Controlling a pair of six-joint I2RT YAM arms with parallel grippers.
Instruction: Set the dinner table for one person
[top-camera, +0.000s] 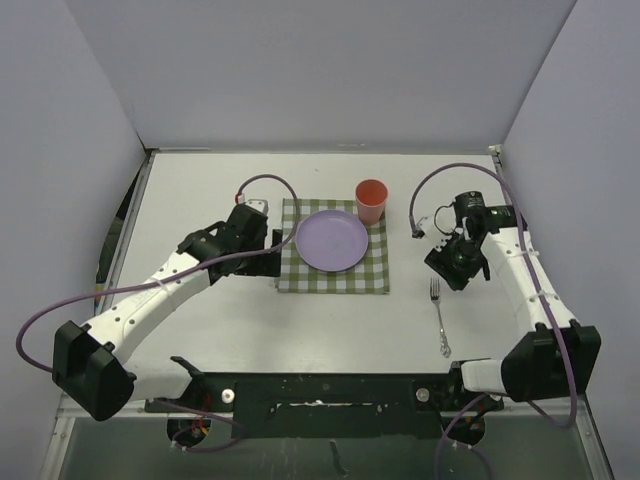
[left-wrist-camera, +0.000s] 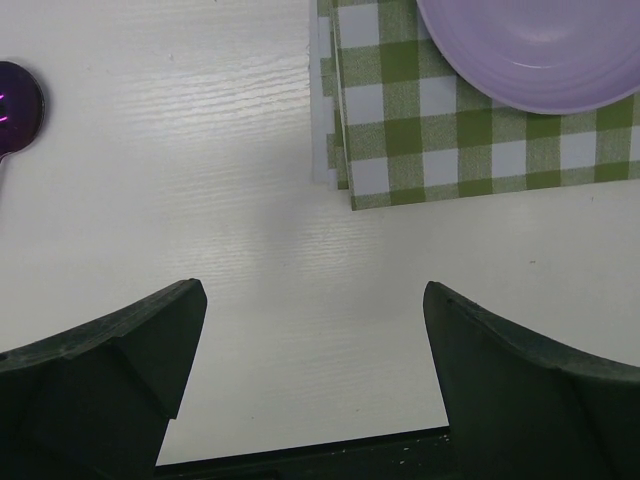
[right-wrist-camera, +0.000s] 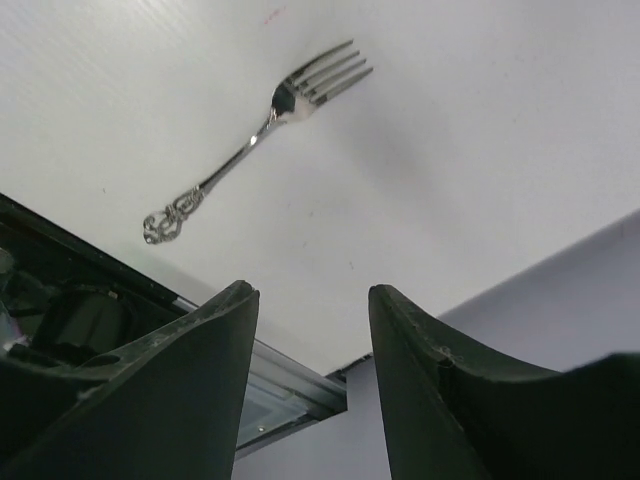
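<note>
The fork (top-camera: 440, 318) lies flat on the white table, right of the placemat. My right gripper (top-camera: 446, 276) hangs just beyond its tines; in the right wrist view the whole fork (right-wrist-camera: 262, 135) lies ahead of the fingers, and the gap between them is empty. A purple plate (top-camera: 332, 241) rests on the green-and-white checked placemat (top-camera: 330, 283), and a red cup (top-camera: 371, 201) stands at the mat's upper right corner. My left gripper (top-camera: 277, 255) is open over the mat's left edge, holding nothing. What looks like a dark, shiny spoon bowl (left-wrist-camera: 18, 108) shows at the left wrist view's edge.
Bare white table (top-camera: 340, 335) lies in front of the mat and between mat and fork. Grey walls (top-camera: 330, 80) enclose the back and sides. Each arm trails a purple cable (top-camera: 160, 283) in a loose arc.
</note>
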